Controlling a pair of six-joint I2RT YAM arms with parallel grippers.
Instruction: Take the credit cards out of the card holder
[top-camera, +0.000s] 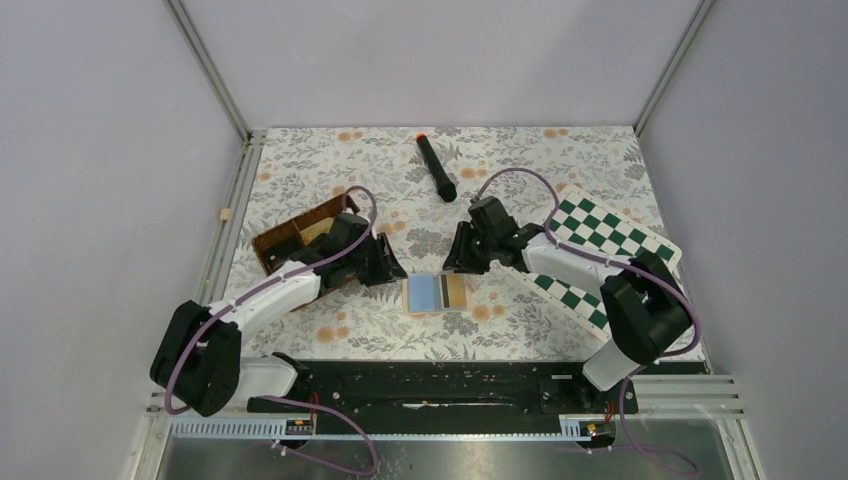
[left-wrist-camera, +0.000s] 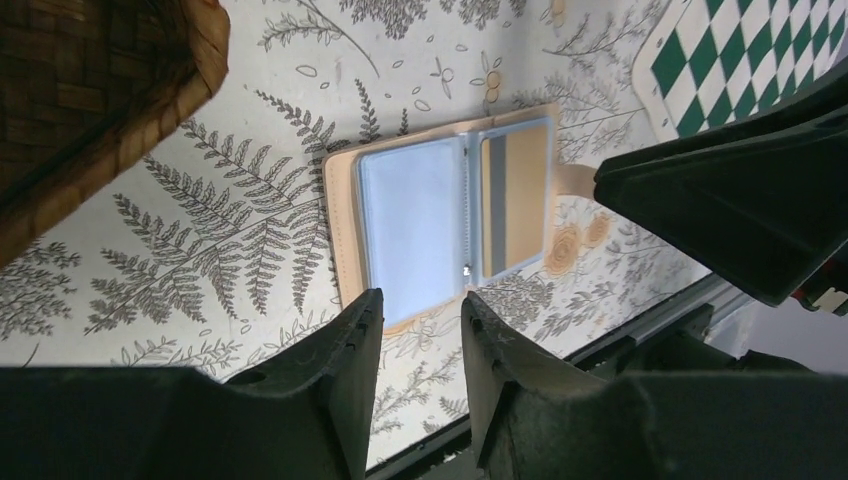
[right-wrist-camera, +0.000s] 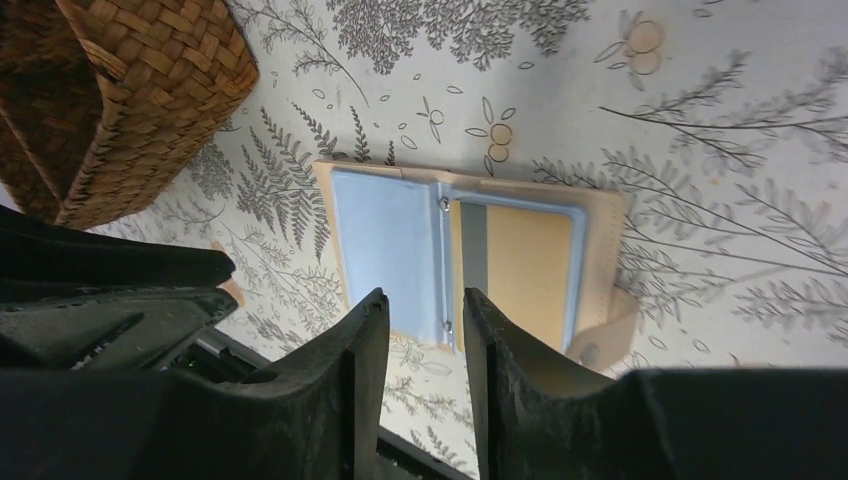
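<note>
The card holder (top-camera: 423, 311) lies opened flat on the table, tan-edged with two clear sleeves. A pale blue panel (left-wrist-camera: 412, 220) fills its left side. On the right side sits a gold card (right-wrist-camera: 525, 262) with a dark stripe, inside its sleeve. My left gripper hovers by the back left corner of the blue panel, part open, with nothing between its fingers. Above the right side, my right gripper is also part open and empty; its fingertips are apart from the holder.
A woven basket (top-camera: 268, 237) stands at the left, partly behind my left arm. At the right lies a green-and-white checkered board (top-camera: 600, 235). A black microphone-like stick (top-camera: 435, 168) rests at the back. Both grippers are close together over the holder.
</note>
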